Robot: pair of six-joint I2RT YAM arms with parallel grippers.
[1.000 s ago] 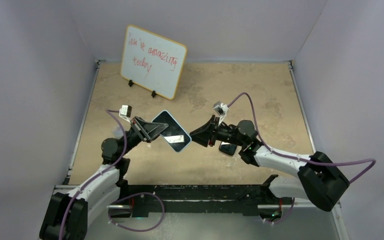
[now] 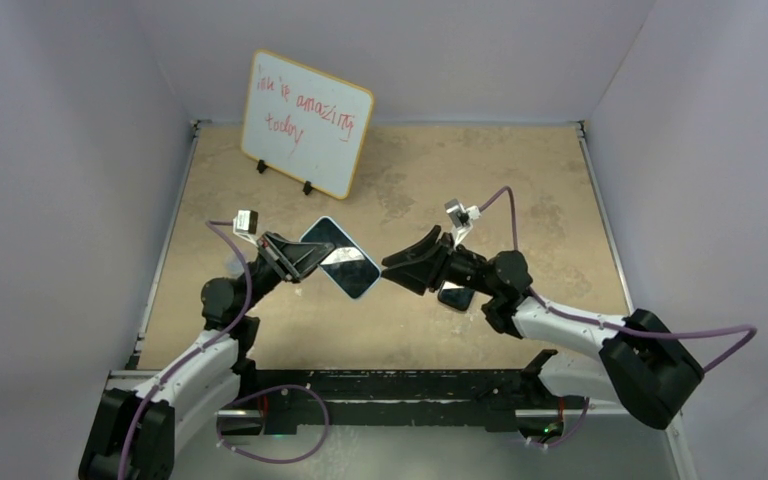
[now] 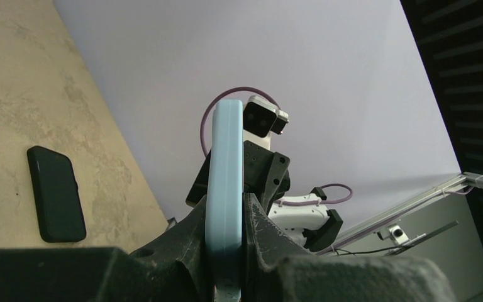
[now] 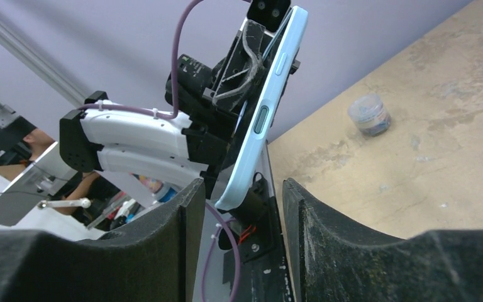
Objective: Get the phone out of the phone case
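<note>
A phone with a light blue case round its edge [image 2: 351,275] is held up between the arms. My left gripper [image 2: 322,250] is shut on it; the left wrist view shows the blue side [image 3: 225,176] edge-on between its fingers. My right gripper [image 2: 390,267] stands open beside the phone's right-hand corner, in the top view. In the right wrist view the case's lower end [image 4: 239,182] is just beyond the open fingertips, with nothing seen gripped between them.
A black phone-like object [image 3: 56,192] lies on the table [image 2: 480,170], partly under the right arm. A small clear jar [image 4: 368,114] stands on the table. A whiteboard [image 2: 305,125] stands at the back left. The back middle is clear.
My right gripper drew back. The phone in my left gripper rose very slightly in the top view.
</note>
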